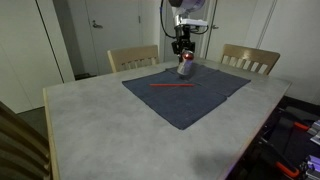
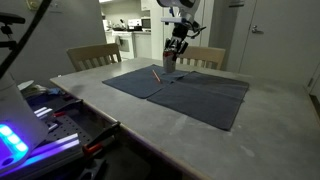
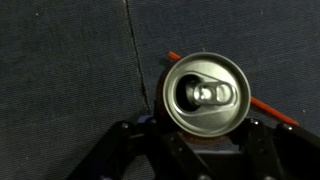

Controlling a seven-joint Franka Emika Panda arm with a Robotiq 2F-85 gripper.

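Note:
My gripper is shut on a drink can (image 3: pixel 208 92), with a finger on either side of its body. In the wrist view the can's silver top, pull tab and dark mouth opening face the camera, and its sides are mostly hidden. A thin red-orange stick (image 3: pixel 272 111) lies on the dark cloth and passes behind the can in that view. In exterior view 1 the can (image 1: pixel 185 69) hangs under the gripper near the cloth's far side, with the red stick (image 1: pixel 171 85) nearer the camera. Whether the can touches the cloth is hard to tell.
The dark cloth (image 1: pixel 185 110) lies on a pale table (image 1: pixel 95 125), bare toward the left in exterior view 1. Wooden chairs (image 1: pixel 134 58) line the far edge. A black stand with red parts (image 1: pixel 290 165) is at the near right.

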